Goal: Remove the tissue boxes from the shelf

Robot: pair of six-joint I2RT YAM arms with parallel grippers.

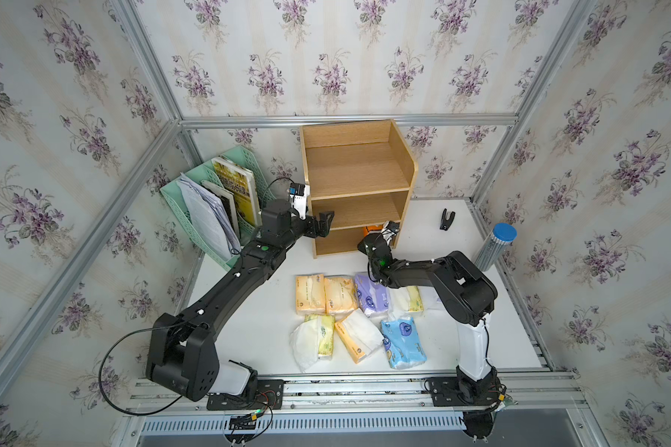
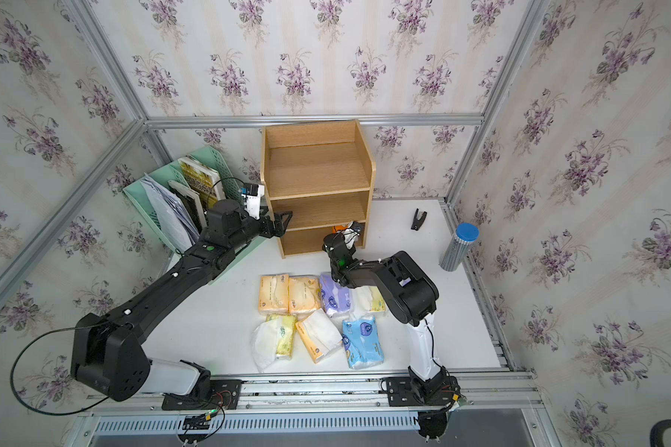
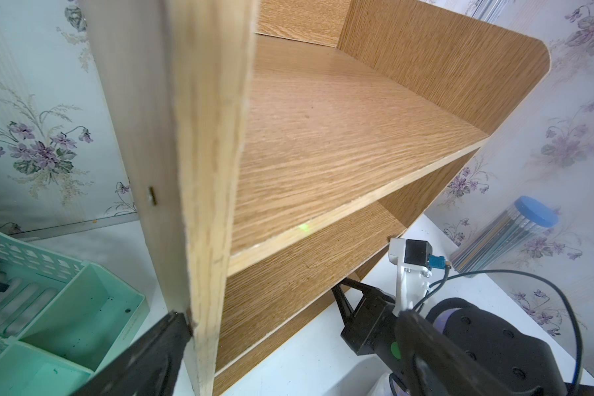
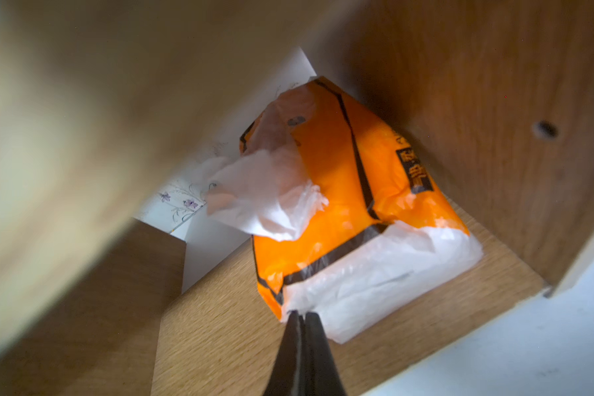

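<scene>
An orange tissue pack [image 4: 349, 171] with torn white wrap lies on the bottom compartment of the wooden shelf [image 1: 358, 160], against its side wall. My right gripper is shut at the pack's front corner, with nothing visible between its fingers. My left gripper stands at the shelf's left upright [image 3: 204, 165]; its two blurred fingers are apart on either side of that upright's lower part. The upper compartments show bare wood. Several tissue packs [image 1: 402, 342] lie on the table in front of the shelf.
A green basket [image 1: 194, 190] with papers stands left of the shelf. A blue-capped cylinder [image 1: 499, 242] and a black clip [image 1: 447, 219] are on the right. The table's back right is mostly clear.
</scene>
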